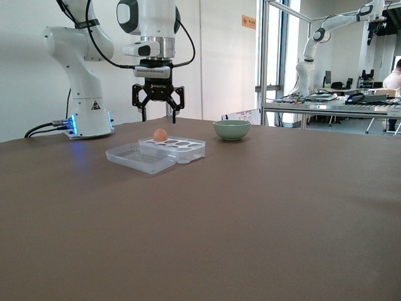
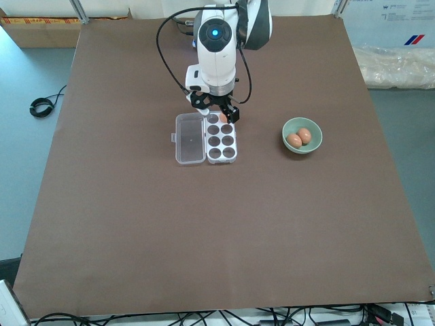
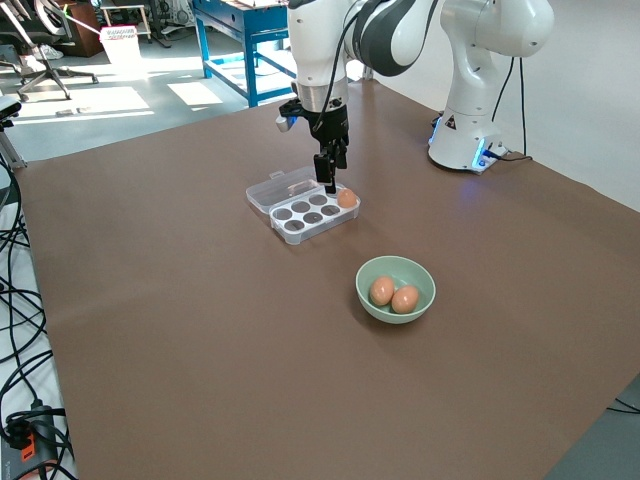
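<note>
My black gripper (image 1: 158, 113) is open, hanging above and just behind a plastic egg box (image 2: 221, 149), with nothing visible between its fingers. The box lies with its clear lid (image 2: 190, 139) folded out flat beside the holed tray. One brown egg (image 1: 160, 135) sits in a rear slot of the tray; the other slots are empty. To the right in the left view stands a green bowl (image 2: 302, 146) holding two brown eggs (image 3: 382, 291) (image 3: 405, 300).
The brown tabletop (image 2: 224, 238) is otherwise clear, with wide free room toward the front. My arm's base (image 3: 458, 145) stands at the back. Cables run along the table's edge outside the top.
</note>
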